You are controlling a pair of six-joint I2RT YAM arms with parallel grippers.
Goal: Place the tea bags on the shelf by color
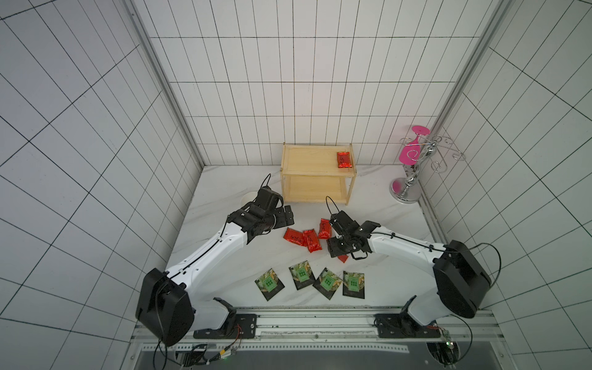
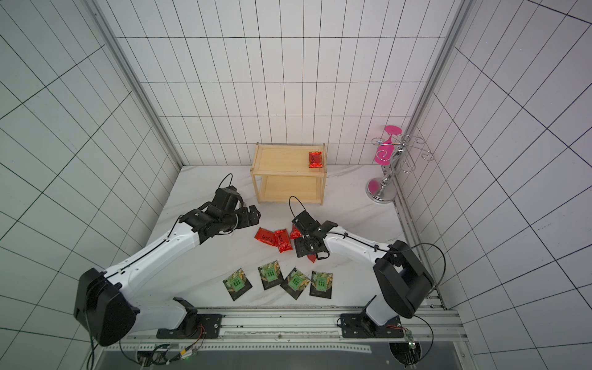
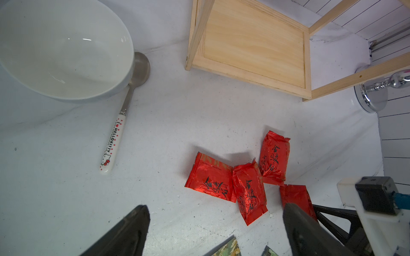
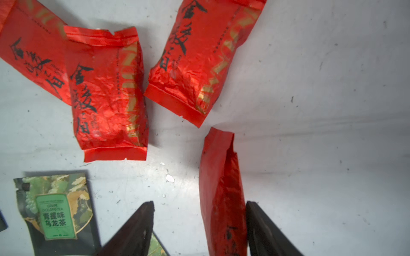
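Note:
In the right wrist view, a red tea bag [image 4: 222, 192] stands on edge between the parted fingers of my right gripper. It lies against the right finger, and a gap shows on the left side. Three other red tea bags lie close by on the table, the nearest being the red bag [image 4: 185, 64]. Higher and to the left, my left gripper hangs open and empty over the table. Several green tea bags [image 1: 354, 282] lie along the front. On the wooden shelf [image 1: 308, 159], one red bag [image 1: 344, 159] rests at the right end of the upper board.
A white bowl [image 3: 64, 47] and a spoon [image 3: 114, 140] lie left of the shelf. At the back right stands a metal rack [image 1: 407, 188] with a pink glass [image 1: 410, 153]. The shelf's lower board [image 1: 315, 187] is bare. Clear table lies before the shelf.

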